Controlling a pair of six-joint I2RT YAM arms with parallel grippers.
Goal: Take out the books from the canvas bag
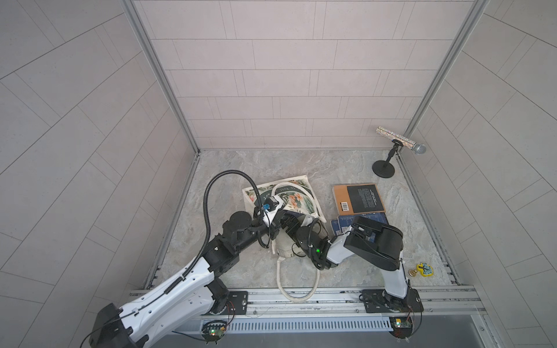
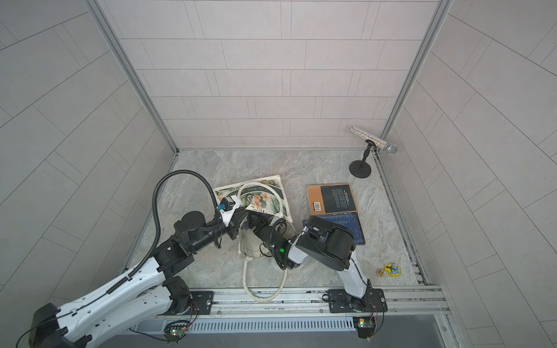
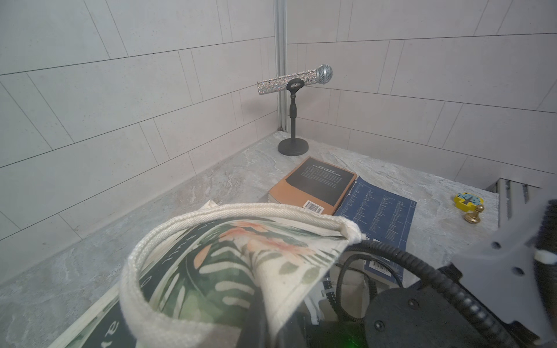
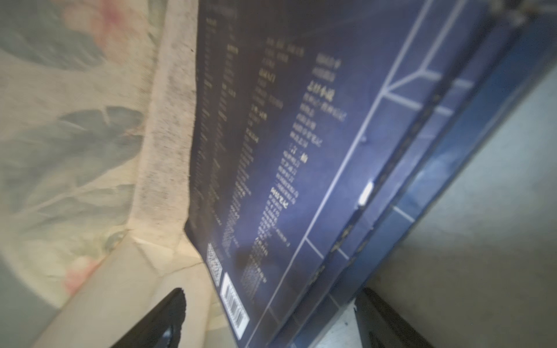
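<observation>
The canvas bag (image 1: 298, 201), cream with a floral print, lies in the middle of the table, its handles looping out front and back. My left gripper is shut on a fold of its cloth at the opening. Inside the bag, dark blue books (image 4: 278, 156) are stacked close together in the right wrist view. Around their lower corner, my right gripper stands open, one finger to each side. Whether its fingers touch the books cannot be told. In the top views both gripper tips crowd together over the bag.
Right of the bag, a brown-and-black book (image 1: 342, 197) and dark blue books (image 1: 359, 219) lie on the table. A microphone on a stand (image 1: 384, 168) occupies the back right corner. A small yellow item (image 1: 425, 269) sits front right. Free table lies behind the bag.
</observation>
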